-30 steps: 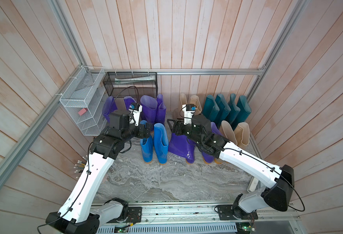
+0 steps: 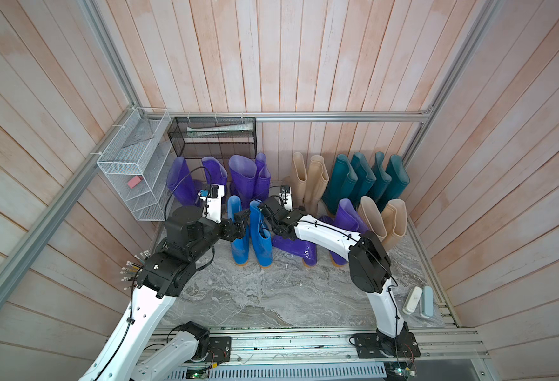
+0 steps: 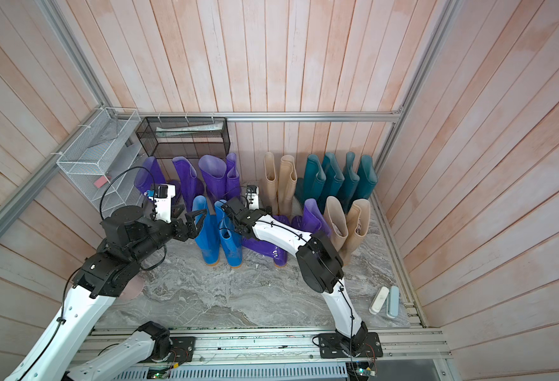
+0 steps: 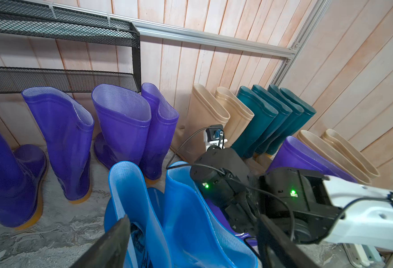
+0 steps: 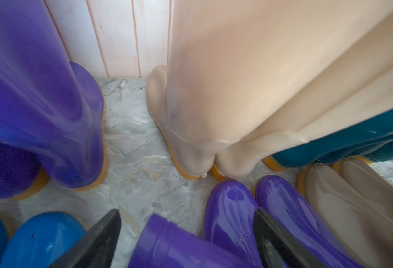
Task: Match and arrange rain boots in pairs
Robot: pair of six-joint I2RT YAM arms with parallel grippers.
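Two blue boots stand side by side at front centre. My left gripper is open above them, their tops showing between its blurred fingers. To their right, a purple boot lies under my right arm, partly hidden. My right gripper is open, with part of a purple boot between and beyond its fingers; whether they touch it I cannot tell. Another purple boot stands farther right, beside two beige boots. Along the back are several purple boots, two beige boots and several teal boots.
A white wire shelf is mounted at left, and a black mesh rack hangs on the back wall. The grey marbled floor is otherwise clear in front. Two small pale items lie at front right.
My right arm has folded inward and its gripper has come lower and left, toward the blue boots. My left arm has shifted, its gripper staying near the blue boots' tops.
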